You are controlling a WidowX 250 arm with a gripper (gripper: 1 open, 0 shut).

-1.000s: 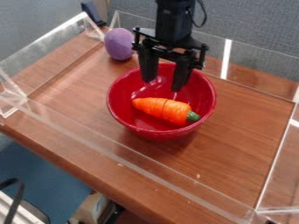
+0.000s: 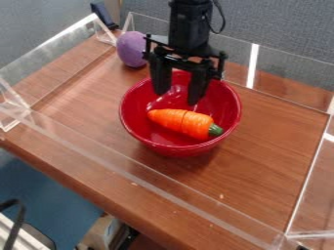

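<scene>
A red bowl (image 2: 144, 132) stands near the middle of the wooden table, with an orange carrot (image 2: 179, 120) with a green top lying inside it. The black gripper (image 2: 179, 93) hangs over the back part of the bowl, its two fingers apart and nothing visible between them, above and behind the carrot.
A purple ball (image 2: 132, 48) is at the back left of the table. Clear plastic walls border the table. The wood to the right and front of the bowl is clear.
The gripper has shifted slightly to the left over the bowl. The carrot and bowl look unmoved.
</scene>
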